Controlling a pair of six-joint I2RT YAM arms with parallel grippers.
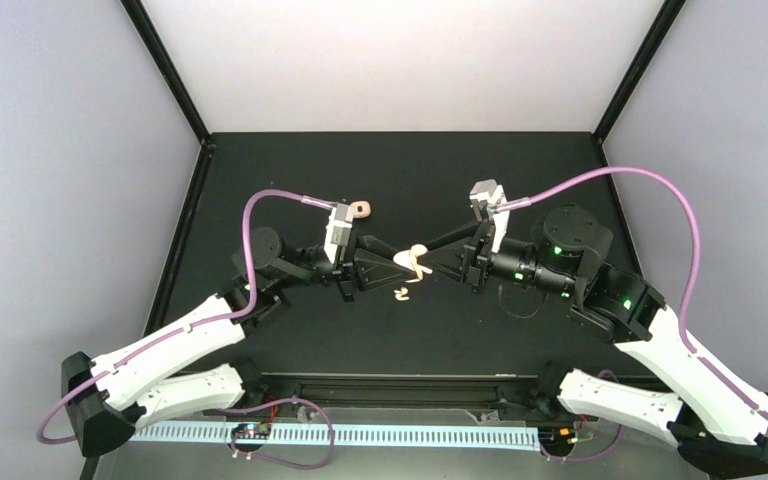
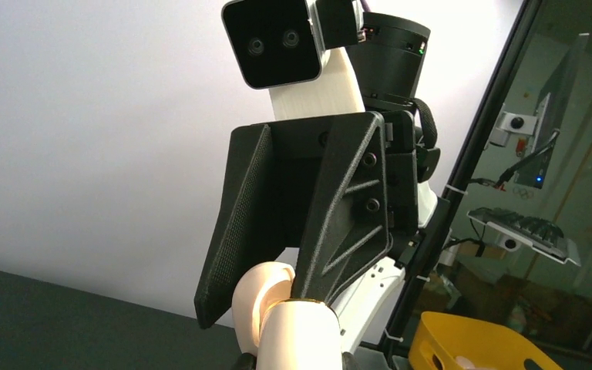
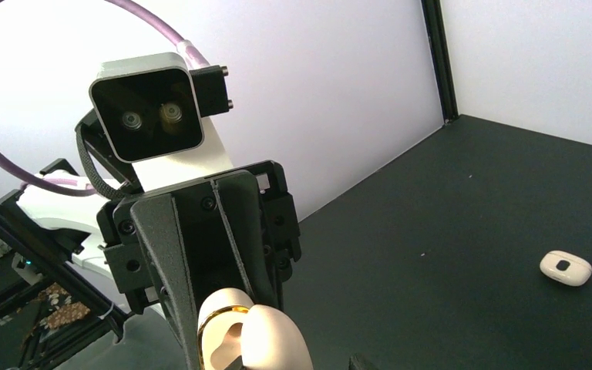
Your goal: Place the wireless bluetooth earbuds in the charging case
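The white charging case [image 1: 406, 259], its lid raised and a gold line along its rim, hangs over the table between both arms. My left gripper [image 1: 401, 265] is shut on its body [image 2: 299, 339]. In the left wrist view, the fingers of my right gripper stand apart around the lid [image 2: 260, 289]; one lies close to it, while a gap shows at the other. A hollow inside the case [image 3: 225, 344] shows in the right wrist view. Small pale pieces, apparently earbuds [image 1: 401, 294], lie on the table just in front of the case.
A small white rounded object with a dark square mark [image 3: 566, 267] lies farther back on the black table [image 3: 432, 308]; the left arm's camera is close to it in the top view. Most of the tabletop is bare.
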